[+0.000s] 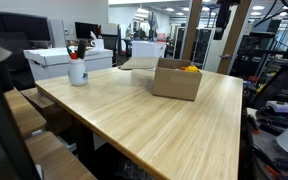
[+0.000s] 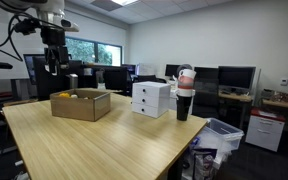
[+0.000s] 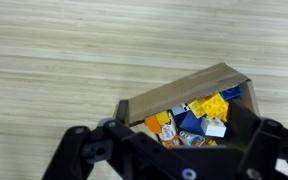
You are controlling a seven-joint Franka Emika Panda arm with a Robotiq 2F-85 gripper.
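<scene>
An open cardboard box [image 1: 175, 84] stands on the wooden table, holding several small colourful blocks. In the wrist view, yellow blocks [image 3: 215, 106], a white block [image 3: 213, 127], blue blocks [image 3: 191, 123] and orange pieces show inside it. My gripper hangs above the box, its two dark fingers spread apart and nothing seen between them. The gripper [image 2: 56, 66] is well clear of the box top in exterior view 2. Its own body hides the lower part of the box in the wrist view.
A white cup with dark items [image 1: 78, 70] stands at the table's far side. White drawers [image 2: 151, 98] stand behind the table. A flat cardboard flap [image 1: 137, 64] lies near the box. Much of the wooden tabletop [image 1: 149, 120] is bare.
</scene>
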